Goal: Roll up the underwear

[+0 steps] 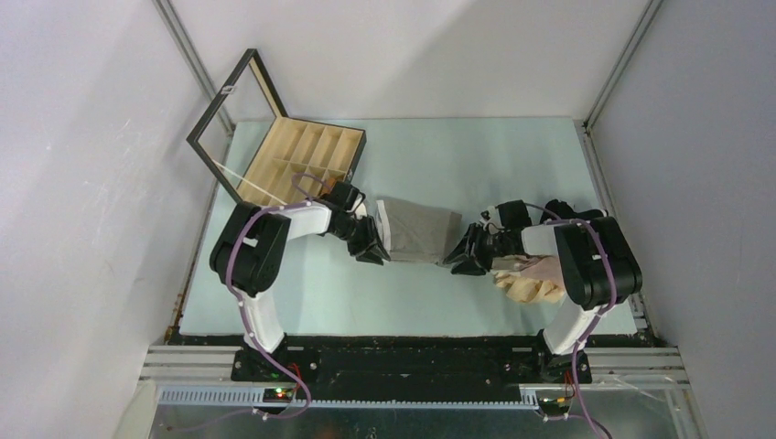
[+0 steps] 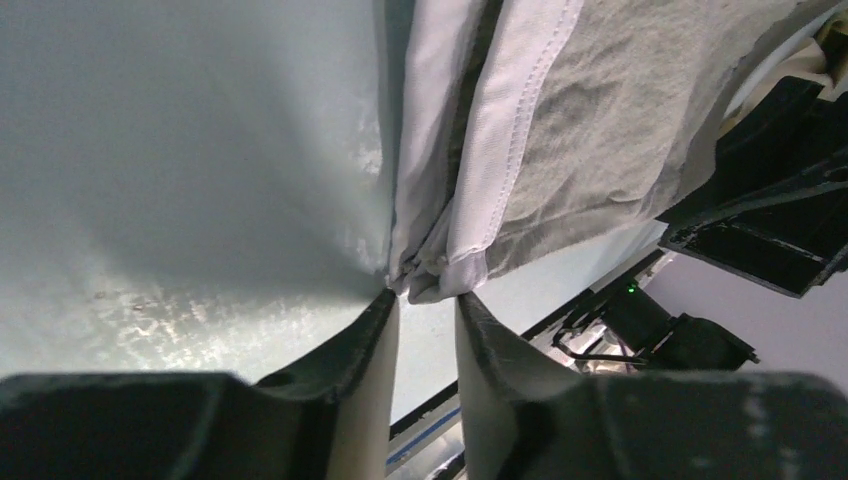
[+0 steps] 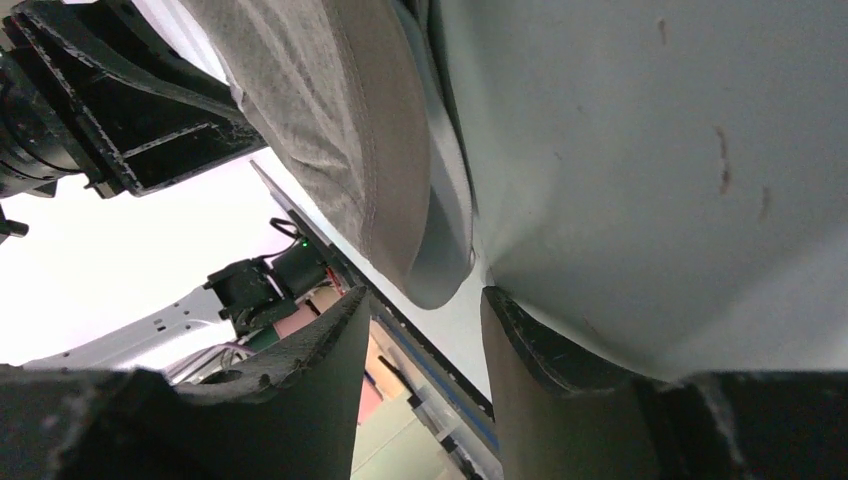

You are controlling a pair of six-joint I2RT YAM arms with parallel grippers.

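Note:
A grey folded underwear (image 1: pixel 419 229) lies flat in the middle of the mat, its white-edged band (image 2: pixel 505 120) toward the left. At that band's near corner my left gripper stands part open, its fingertips at the folded cloth edge. On the opposite side my right gripper is part open, fingertips low beside the near corner of the underwear (image 3: pixel 340 150). Whether either has cloth firmly between its fingers cannot be seen.
An open wooden compartment box (image 1: pixel 302 146) sits at the back left. A pile of beige, pink and black garments (image 1: pixel 531 283) lies under and behind the right arm. The mat's back and front middle are clear.

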